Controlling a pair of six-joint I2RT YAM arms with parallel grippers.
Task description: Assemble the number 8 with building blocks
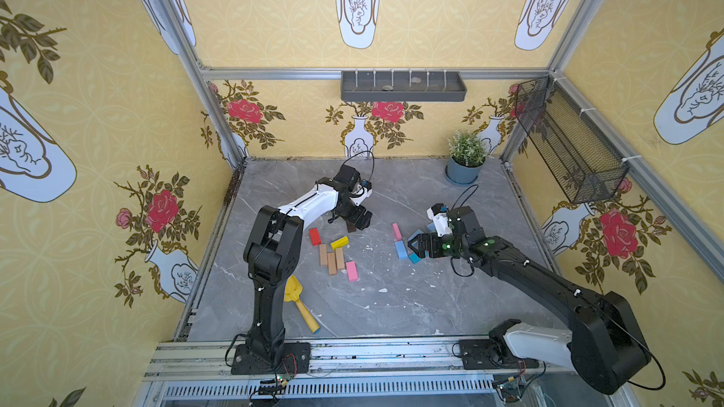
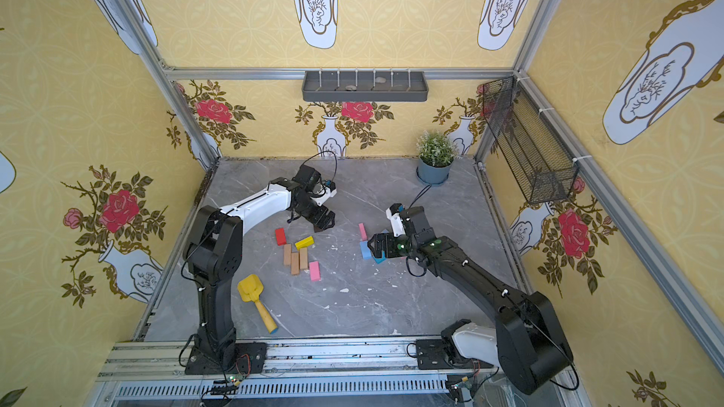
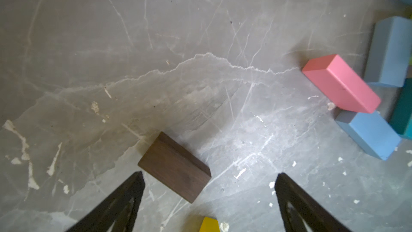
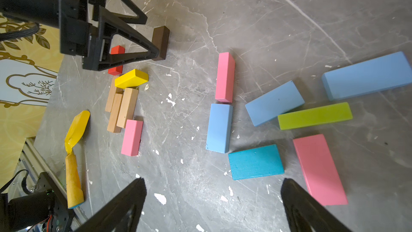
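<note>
My left gripper is open above the table, with a dark brown block (image 3: pixel 175 167) lying below, nearer its left finger. Nothing is held in it. Over the right-hand blocks my right gripper also stands open and empty. In the right wrist view, an upper pink block (image 4: pixel 225 77) and a blue block (image 4: pixel 219 127) form an upright line. A teal block (image 4: pixel 256 162), another blue block (image 4: pixel 275 102), a lime block (image 4: pixel 315 116), a second pink block (image 4: pixel 321 169) and a long blue block (image 4: pixel 367 76) lie to the right.
On the left side lie a red block (image 1: pixel 314 236), a yellow block (image 1: pixel 339 242), several tan blocks (image 1: pixel 332 263) and a pink block (image 1: pixel 352 270). A yellow shovel (image 1: pixel 301 303) rests near the front, and a potted plant (image 1: pixel 464 158) stands at the back right.
</note>
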